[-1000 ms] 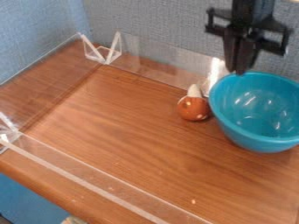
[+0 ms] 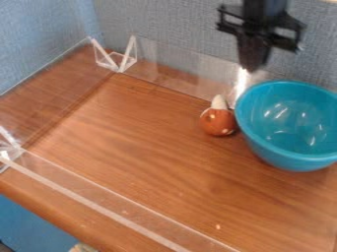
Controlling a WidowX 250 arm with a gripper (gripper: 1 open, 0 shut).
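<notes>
The black gripper (image 2: 253, 41) hangs blurred at the top right, raised above and behind the rim of the blue bowl (image 2: 290, 126); whether its fingers are open or shut cannot be made out. The bowl sits on the right of the wooden table and looks empty. Just left of it, a small round orange-brown object with a pale pointed top (image 2: 218, 118) rests on the table, close to the bowl.
Clear low barriers (image 2: 171, 67) run along the back and left of the wooden table (image 2: 132, 148). Grey padded walls stand behind. The middle and front of the table are bare.
The gripper was slightly lower about a second ago and is now higher. The bowl and small object look unmoved.
</notes>
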